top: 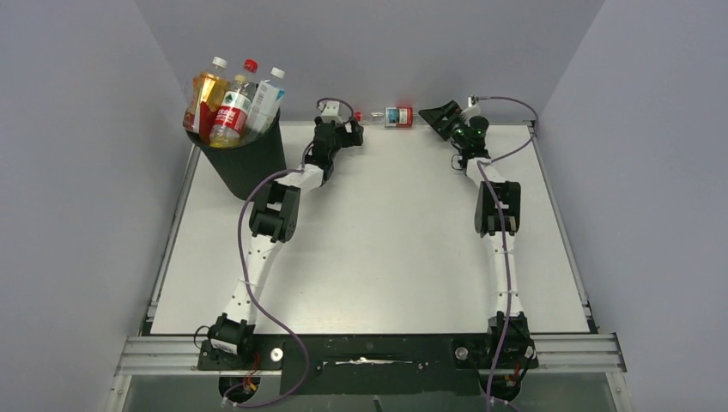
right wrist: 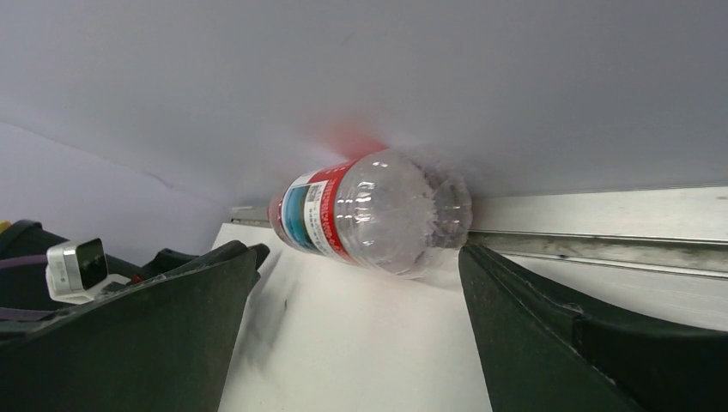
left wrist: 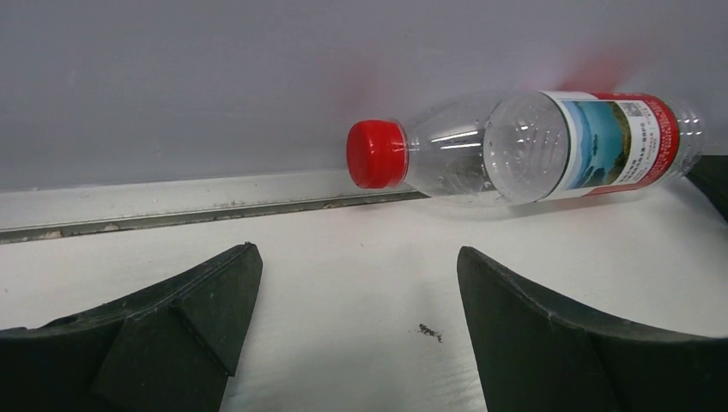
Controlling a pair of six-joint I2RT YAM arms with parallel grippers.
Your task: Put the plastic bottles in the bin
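A clear plastic bottle (top: 397, 117) with red cap and label lies on its side along the back wall. In the left wrist view its cap (left wrist: 376, 154) is beyond the open fingers of my left gripper, nothing between them. In the right wrist view the bottle's base end (right wrist: 391, 215) sits just beyond the fingertips of my right gripper, which is open at the bottle's right. The black bin (top: 245, 172) at the left is packed with several upright bottles (top: 230, 112).
The white table (top: 395, 240) is clear in the middle. The back wall (top: 378, 60) stands right behind the bottle. The bin is close beside my left arm.
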